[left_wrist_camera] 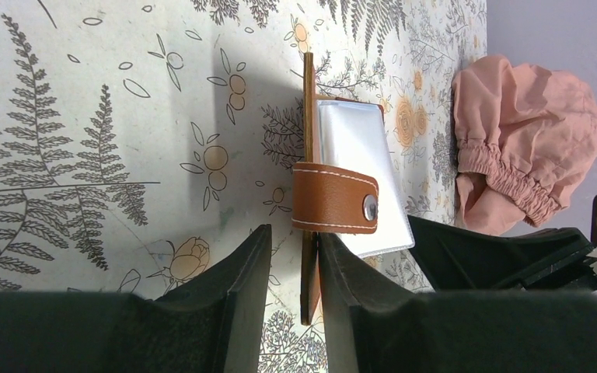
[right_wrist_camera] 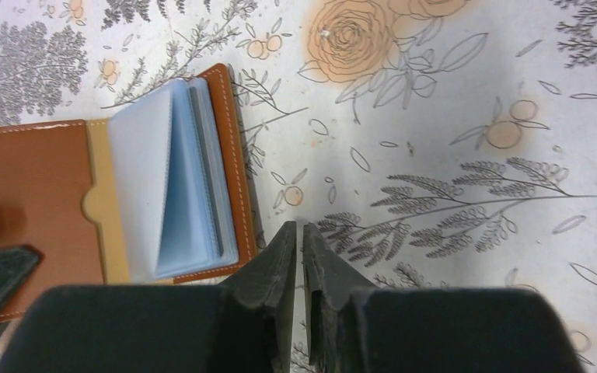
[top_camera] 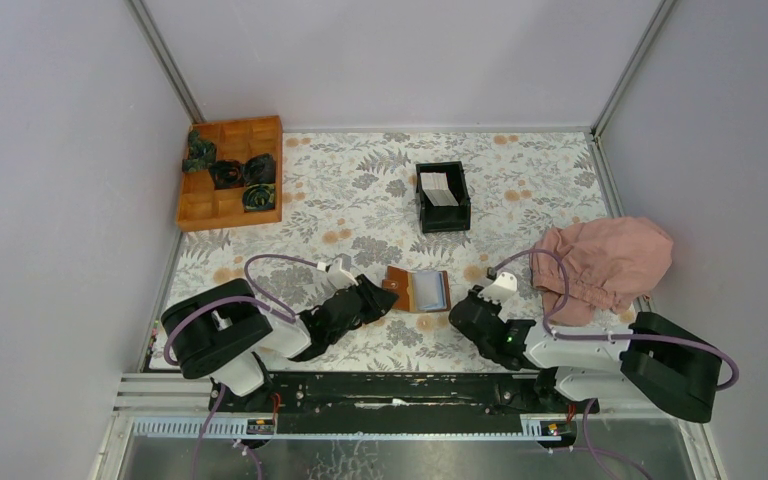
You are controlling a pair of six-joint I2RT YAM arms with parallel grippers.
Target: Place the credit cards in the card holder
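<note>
The brown leather card holder (top_camera: 417, 288) lies opened on the patterned table, its clear sleeves (right_wrist_camera: 190, 179) showing. My left gripper is at the holder's left cover, whose edge and snap strap (left_wrist_camera: 334, 198) stand up at its fingertips; whether it grips them is unclear. My right gripper is shut, just right of the holder, with nothing visible between its fingertips. White cards (top_camera: 437, 188) sit in a black box (top_camera: 445, 222) behind the holder.
A wooden compartment tray (top_camera: 190, 210) with dark items stands at the back left. A pink cloth bag (top_camera: 600, 260) lies at the right. The table between the holder and the black box is clear.
</note>
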